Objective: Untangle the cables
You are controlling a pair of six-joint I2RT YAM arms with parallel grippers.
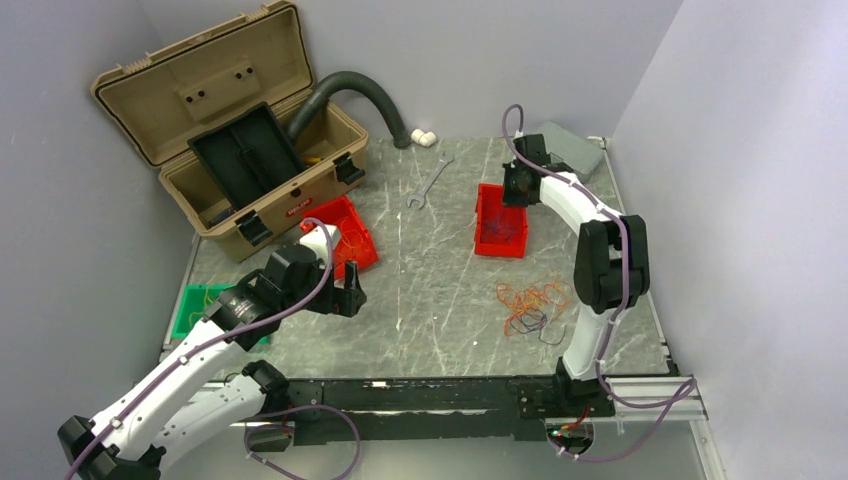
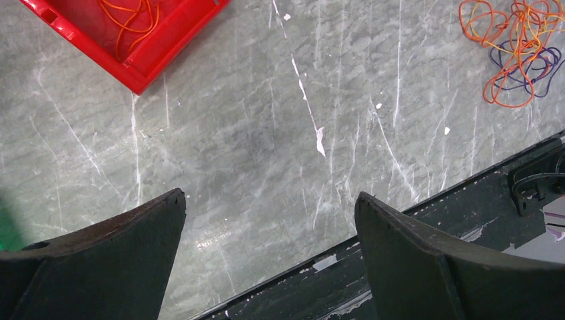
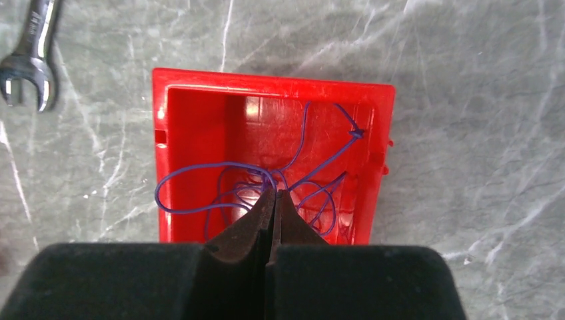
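In the right wrist view a purple cable (image 3: 190, 167) lies in loops inside a red bin (image 3: 273, 81), one loop reaching over its left wall. Above this bin, my right gripper is shut, the purple cable running to its fingertips. A tangle of orange cable (image 1: 520, 300) and dark purple cable (image 2: 544, 63) rests on the bare table nearer the front right. Over the left part of the table my left gripper stands open, nothing between its fingers. Orange cable (image 2: 143, 20) sits in the other red bin (image 2: 174, 47), beyond the left gripper.
A green bin (image 1: 190, 305) is partly hidden by the left arm. The open tan toolbox (image 1: 180, 190) with a dark hose (image 1: 370, 88) occupies the back left. A wrench (image 1: 430, 183) lies between the red bins. The table's middle is clear.
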